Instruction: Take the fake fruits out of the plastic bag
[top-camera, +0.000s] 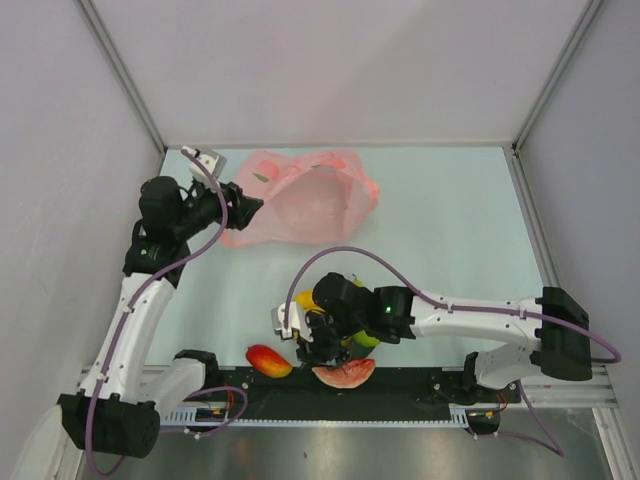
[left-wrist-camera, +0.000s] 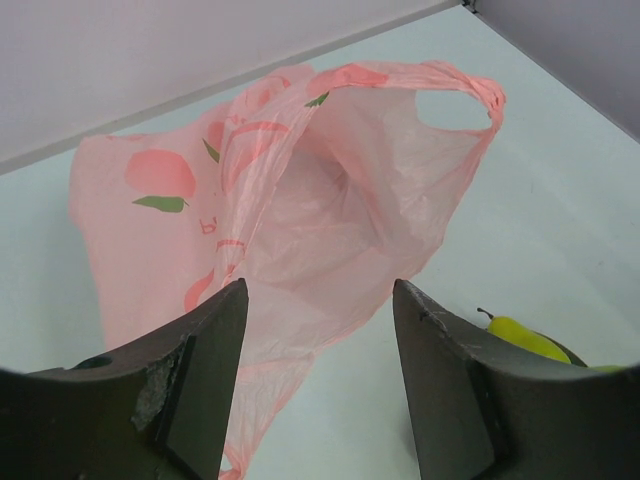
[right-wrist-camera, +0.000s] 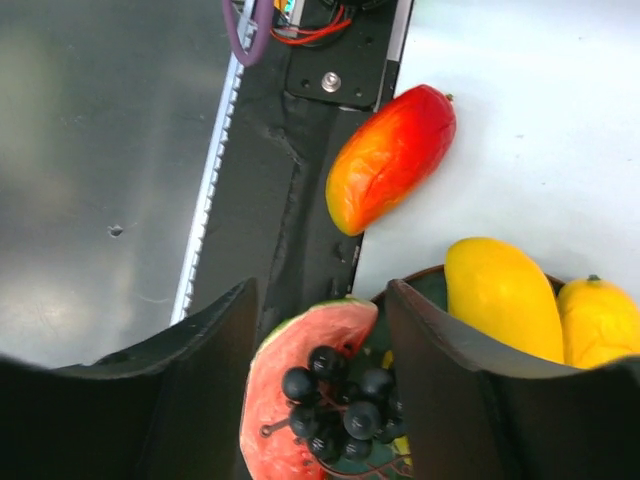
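Note:
The pink translucent bag (top-camera: 305, 205) lies open-mouthed at the back, and no fruit shows inside it. Beside its left edge is my left gripper (top-camera: 255, 204), open with nothing between its fingers. Fruits sit at the front of the table: a loose red-yellow mango (right-wrist-camera: 392, 158) and, in a dark green bowl, a watermelon slice (right-wrist-camera: 275, 395), black grapes (right-wrist-camera: 342, 410), yellow fruits (right-wrist-camera: 503, 298) and a green fruit (top-camera: 366, 339). My right gripper is open above the grapes and the watermelon slice, its fingers apart. Its arm hides part of the fruit in the top view.
The watermelon slice reaches over the dark strip (top-camera: 420, 380) at the table's front edge. Bare white table (top-camera: 450, 230) stretches along the right, and more is clear between the bag and the fruits.

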